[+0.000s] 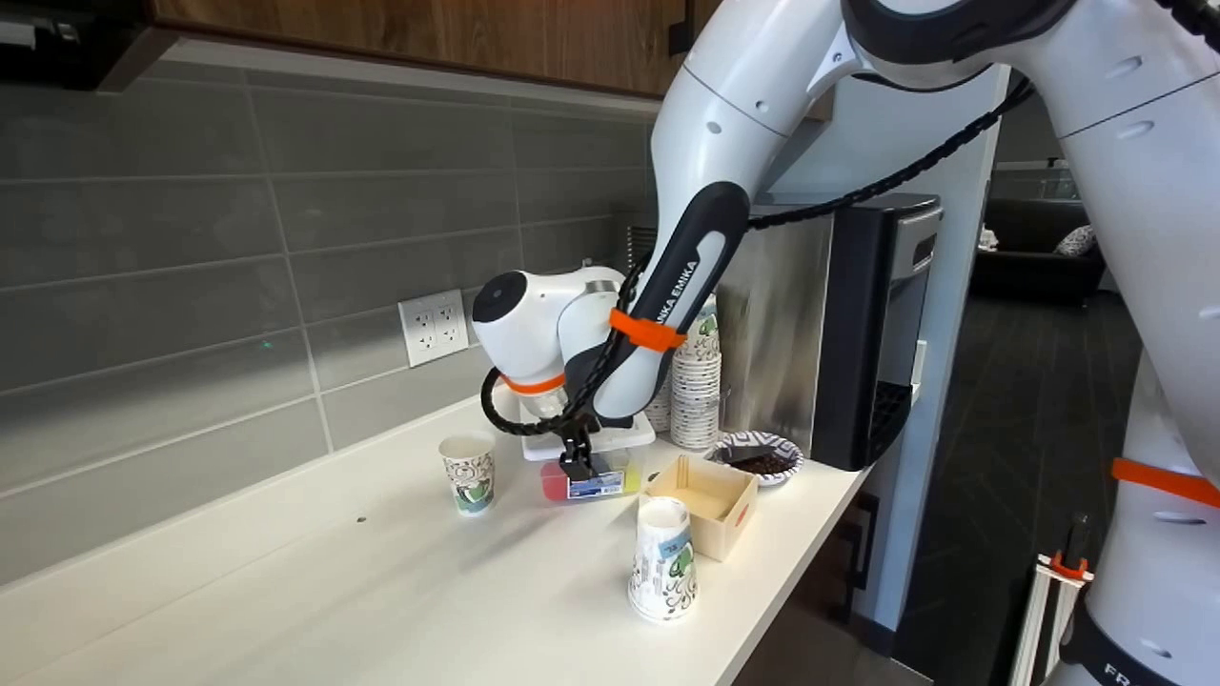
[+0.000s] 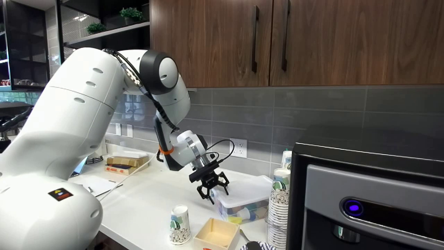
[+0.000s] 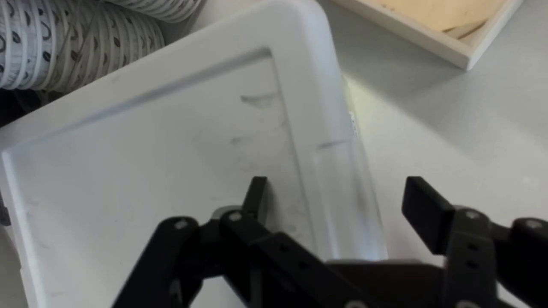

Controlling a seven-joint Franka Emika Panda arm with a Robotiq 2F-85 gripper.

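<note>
A clear plastic box (image 2: 254, 211) with a white lid (image 2: 249, 187) stands on the counter by the wall, with coloured items inside. My gripper (image 2: 219, 197) is at the box's near end, pointing downward. In the wrist view the gripper is open across the lid's edge: one finger (image 3: 255, 199) lies over the white lid (image 3: 154, 154), the other beyond the edge over the counter. No object is clamped between the fingers. Whether either fingertip touches the lid or box, I cannot tell. Seen from exterior view 1, the gripper (image 1: 578, 467) partly covers the box (image 1: 619, 474).
An upside-down cup stack (image 1: 662, 568) stands near an empty wooden tray (image 1: 715, 499). One paper cup (image 1: 468, 475) is upright near the wall. Tall cup stacks (image 1: 695, 394) and a patterned bowl (image 1: 780, 446) are by the dispenser. The counter's left side is clear.
</note>
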